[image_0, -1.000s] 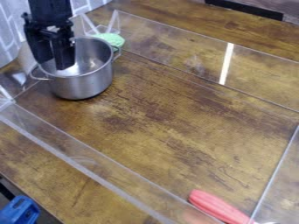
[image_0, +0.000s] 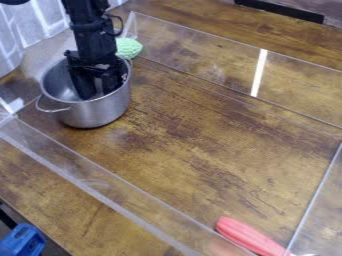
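Observation:
A stainless steel pot (image_0: 90, 108) with side handles stands at the upper left of the wooden table. My black gripper (image_0: 94, 75) has its lower end down inside the pot; its fingertips are hidden or too dark to tell whether they are open or shut.
A pale green object (image_0: 127, 46) lies behind the pot. A red object (image_0: 251, 234) is at the lower right, a blue one (image_0: 20, 239) at the lower left. Clear strips or panels cross the table; its middle (image_0: 214, 130) is clear.
My gripper has moved down and right, from over the pot's left part deeper into it. The pot looks shifted slightly.

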